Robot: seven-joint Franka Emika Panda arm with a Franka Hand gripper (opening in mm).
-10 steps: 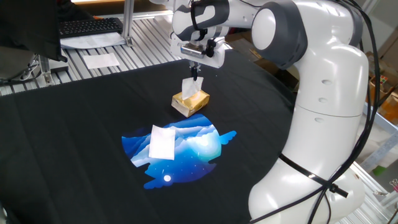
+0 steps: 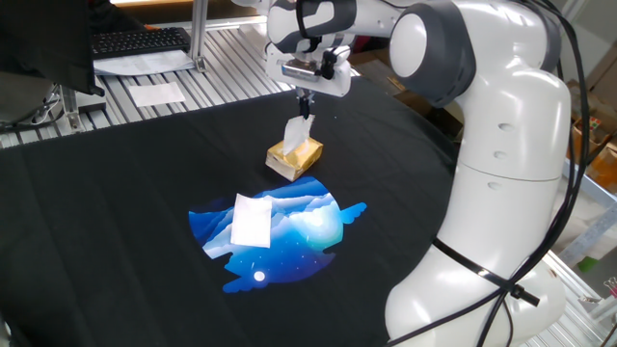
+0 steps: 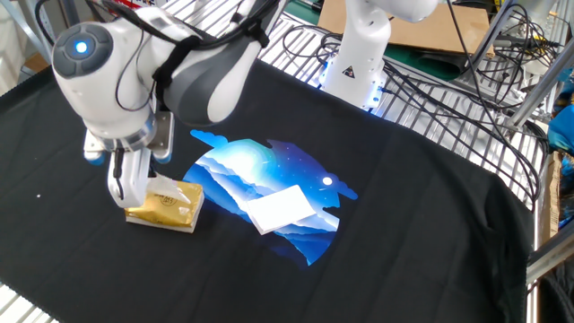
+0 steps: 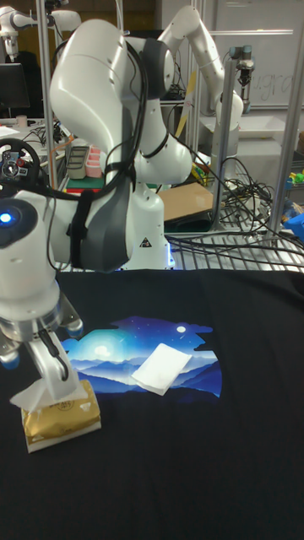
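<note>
A gold tissue pack (image 2: 301,154) rests on the black cloth, with a white tissue (image 2: 295,135) standing up out of its top. My gripper (image 2: 306,112) points down right over the pack, its fingertips at the upper end of that tissue. The fingers look close together, but whether they pinch the tissue cannot be made out. In exterior view 2 the white hand (image 3: 134,179) covers part of the pack (image 3: 170,208) and most of the tissue. Exterior view 3 shows the tissue (image 4: 40,392) spread over the pack's back left, beside the hand.
Beside the pack lies a blue mountain-scene picture (image 2: 313,226) with a flat white tissue or paper (image 2: 252,222) on it. The black cloth (image 2: 106,241) is otherwise bare. A keyboard (image 2: 141,42) and a white sheet (image 2: 156,93) are on the slatted table behind.
My gripper has risen very slightly and shifted a little to the right in exterior view 1. The upright tissue's shape has altered slightly, and the pack has barely moved.
</note>
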